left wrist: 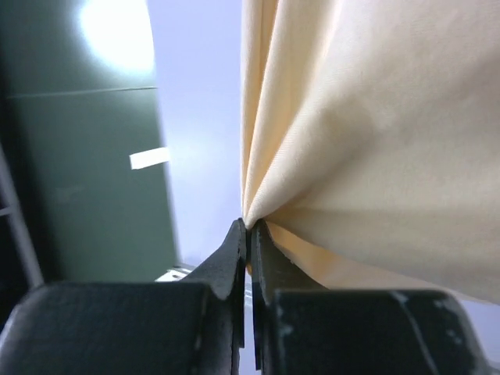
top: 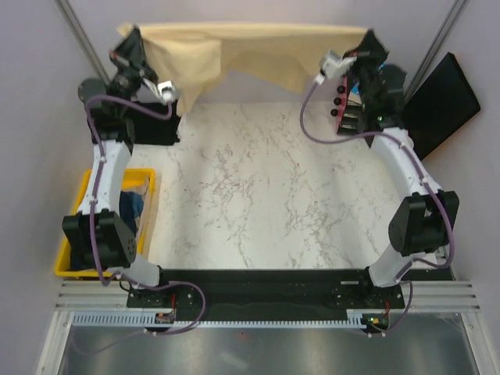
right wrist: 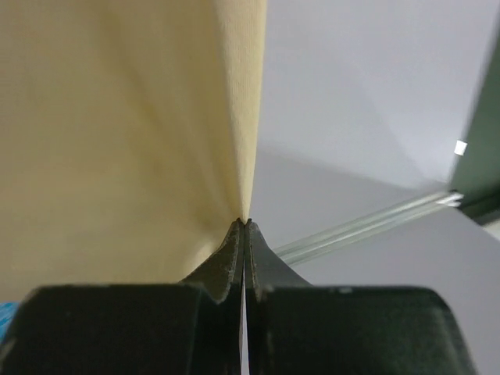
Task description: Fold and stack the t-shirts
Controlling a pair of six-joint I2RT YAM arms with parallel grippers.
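Note:
A cream t-shirt [top: 234,51] hangs stretched between both arms at the back of the table, blurred in the top view. My left gripper [top: 141,55] is shut on one top corner; in the left wrist view the fingertips [left wrist: 234,242] pinch bunched cream fabric [left wrist: 367,141]. My right gripper [top: 359,58] is shut on the other top corner; in the right wrist view the cream cloth [right wrist: 156,141] runs down to its closed fingertips [right wrist: 234,242].
A yellow bin [top: 70,262] with dark and light clothes stands at the left. A black board [top: 441,101] leans at the back right beside my right arm. The marble table [top: 258,203] is clear in the middle.

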